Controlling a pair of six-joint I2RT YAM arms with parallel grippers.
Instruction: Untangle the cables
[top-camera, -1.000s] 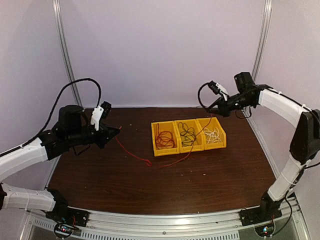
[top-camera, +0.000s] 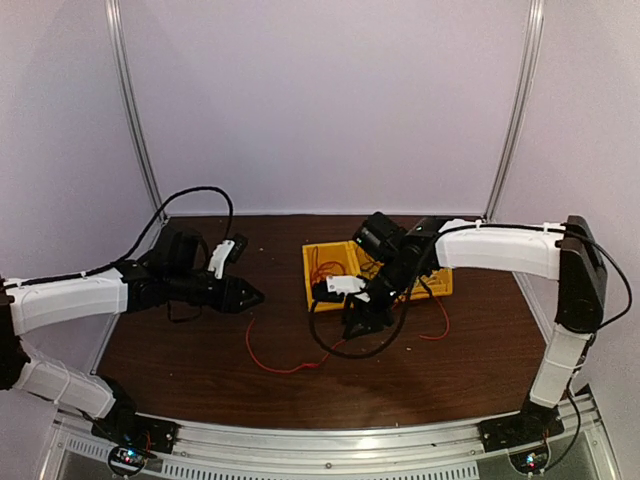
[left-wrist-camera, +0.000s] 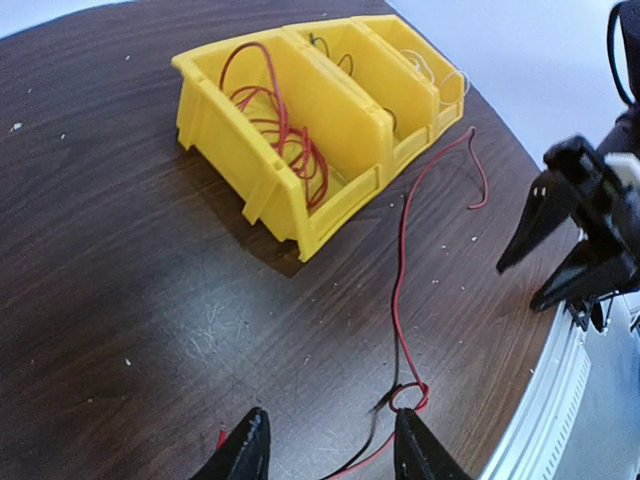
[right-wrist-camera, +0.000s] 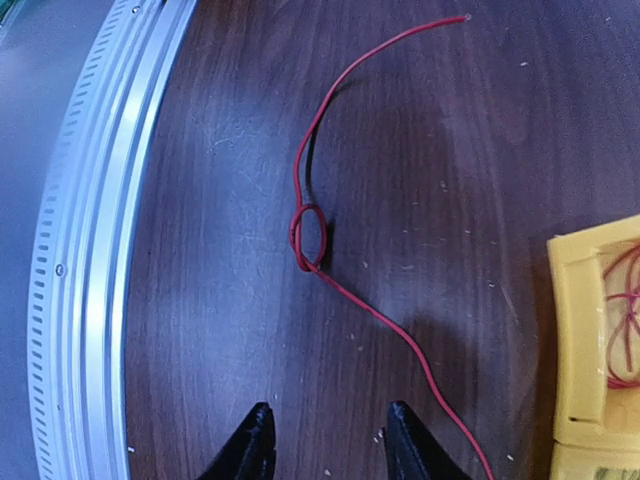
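A red cable (top-camera: 278, 371) lies across the front middle of the table, with a small loose loop (right-wrist-camera: 308, 238) in it that looks like an open knot. One end (right-wrist-camera: 463, 18) shows clear in the right wrist view; the other bends near the bin in the left wrist view. My left gripper is open by the cable's left end, nothing between its fingers. Over the cable's middle hangs my right gripper, its fingers parted and empty, with the loop ahead of them and the cable (right-wrist-camera: 425, 365) passing beside the right finger.
Behind the cable stands a yellow three-compartment bin (left-wrist-camera: 345, 212), holding red cables (left-wrist-camera: 300, 160) on one side, dark and white ones in the others. My right arm partly covers it in the top view. Bare table surrounds the cable at left and front.
Both grippers held the cable's ends raised earlier; the left lowered and both let go, so the cable now lies on the table. My right gripper has swung left and forward over its middle.
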